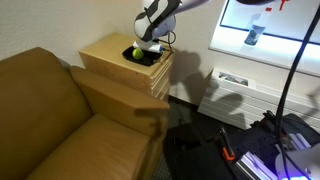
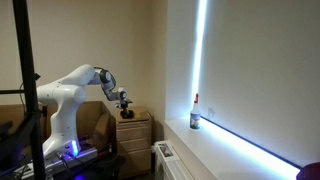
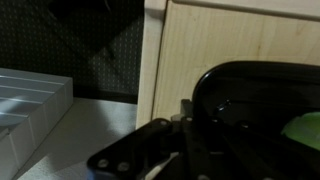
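A black tray (image 1: 153, 60) lies on top of the wooden cabinet, with a round green object (image 1: 137, 54) in it. In the wrist view, the tray's dark curved rim (image 3: 250, 70) fills the right side, and part of the green object (image 3: 303, 129) shows at the edge. My gripper meets the near side of this rim and appears shut on it; dark fingers against dark tray make the exact contact hard to see. From exterior view 1, the gripper (image 1: 150, 45) is low over the tray's back edge.
The wooden cabinet (image 1: 105, 47) stands against the wall behind a brown sofa (image 1: 85, 130). A white radiator is to the right, below a window ledge bearing a spray bottle (image 2: 195, 112). Dark floor lies between the cabinet and the radiator.
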